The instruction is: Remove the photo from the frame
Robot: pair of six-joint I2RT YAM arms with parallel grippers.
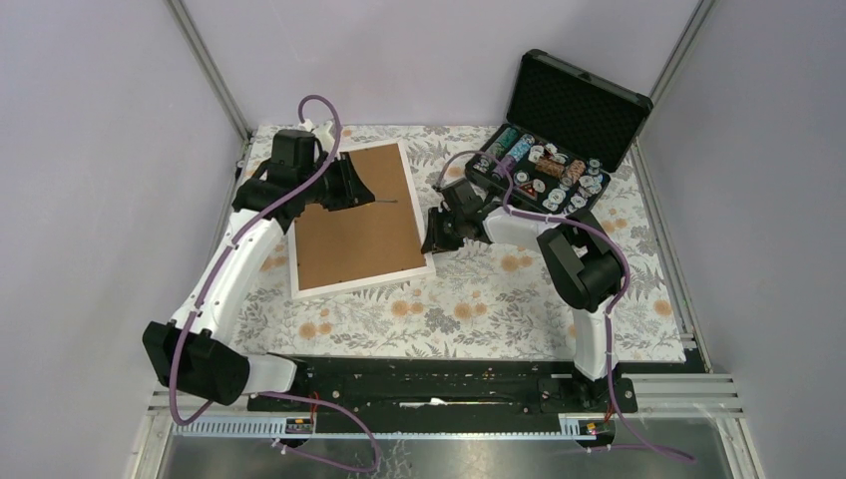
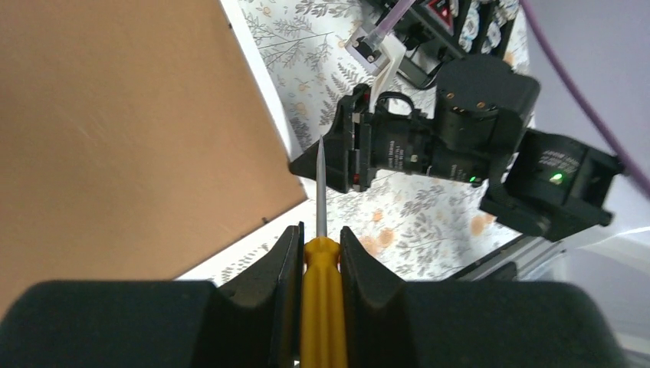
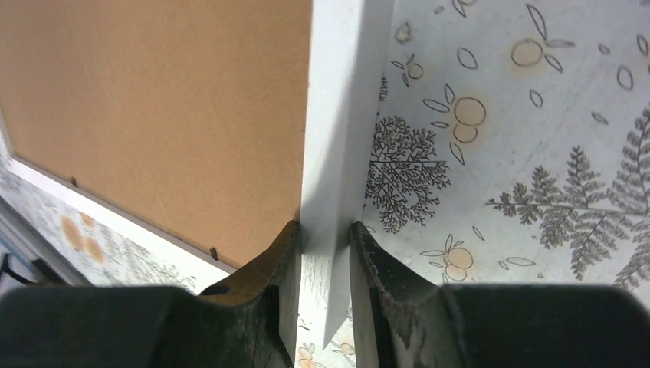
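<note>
The frame lies back side up on the table, its brown backing board (image 1: 354,235) ringed by a white border (image 1: 364,284). My right gripper is shut on the frame's white side bar (image 3: 333,153) near a corner. Dark small tabs (image 3: 213,253) stand along the backing's edge in the right wrist view. Above the board, my left gripper is shut on a yellow-handled screwdriver (image 2: 322,299), whose thin metal shaft points away from the fingers. In the top view the shaft reaches out to the right, clear of the border. No photo shows.
An open black case (image 1: 544,175) with poker chips stands at the back right, behind the right arm. The floral tablecloth (image 1: 479,319) is clear in front of the frame and at the right. Purple cables run along both arms.
</note>
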